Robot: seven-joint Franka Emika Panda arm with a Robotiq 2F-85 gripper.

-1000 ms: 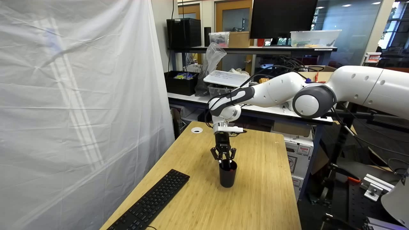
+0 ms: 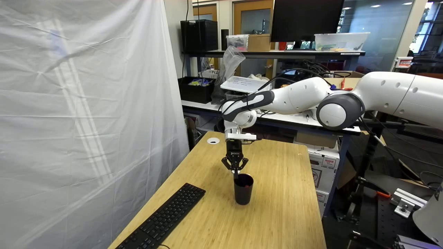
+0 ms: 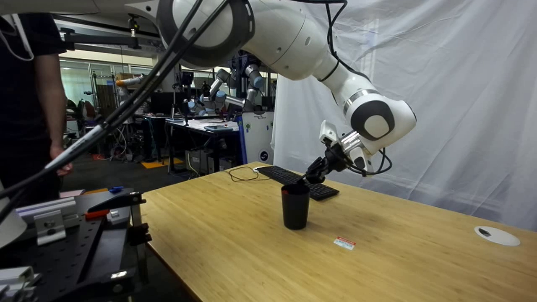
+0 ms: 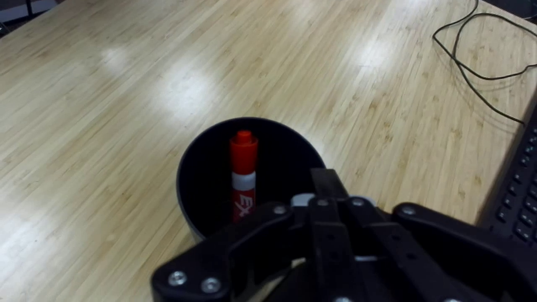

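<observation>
A black cup (image 2: 243,190) stands upright on the wooden table. Inside it, in the wrist view, leans a red-capped marker (image 4: 243,161) with a white band. My gripper is shut at the cup's right rim in that view; its fingers hide that part of the rim. Whether the thin rim is pinched between them cannot be told. In exterior view 1 the gripper (image 2: 235,173) overlaps the cup's left rim from above. Exterior view 2 shows the gripper (image 3: 303,180) tilted over the back of the cup (image 3: 295,209).
A black keyboard (image 2: 166,218) lies along the table's curtain side, its cable (image 4: 465,75) loose on the wood. A small red-and-white label (image 3: 345,243) lies near the cup. One round white grommet (image 2: 213,140) sits at the far corner. Much of the tabletop is clear.
My gripper has moved left in exterior view 1 and its spread fingers have come together. The cup has shifted slightly left and towards the camera.
</observation>
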